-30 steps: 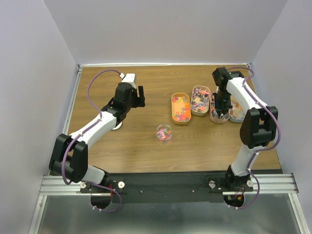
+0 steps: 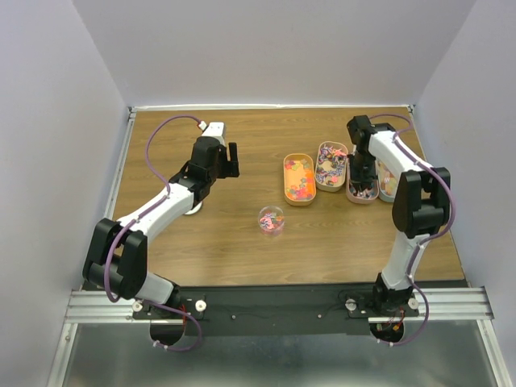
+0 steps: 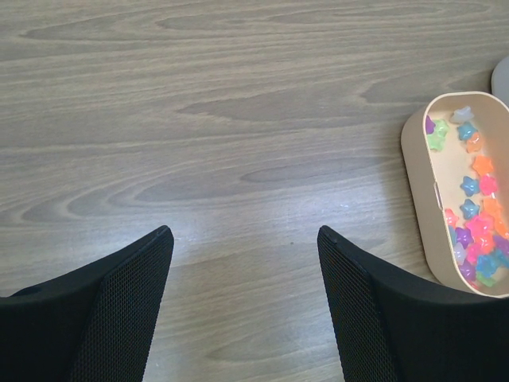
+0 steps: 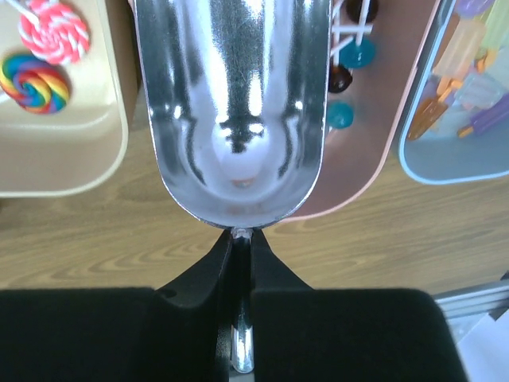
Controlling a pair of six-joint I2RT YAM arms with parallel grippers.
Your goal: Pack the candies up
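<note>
My right gripper (image 2: 361,176) is shut on the metal handle of a steel scoop (image 4: 238,119), held over a pink bin (image 4: 366,159) of dark and teal lollipops. My left gripper stands open over bare table, its fingers empty, left of a cream bin (image 3: 421,183) of star-shaped candies. In the top view, an orange-looking bin (image 2: 299,198) and a bin of mixed candies (image 2: 330,165) sit beside the pink one. A clear round cup (image 2: 271,219) with colourful pieces stands front centre.
A blue bin (image 4: 437,171) of popsicle-like candies sits at far right, near the table edge. A white object (image 2: 192,208) lies partly under my left arm. The centre and front of the table (image 2: 226,258) are mostly clear.
My right arm has shifted slightly left over the bins, with the gripper staying above the pink one. My left arm is essentially still.
</note>
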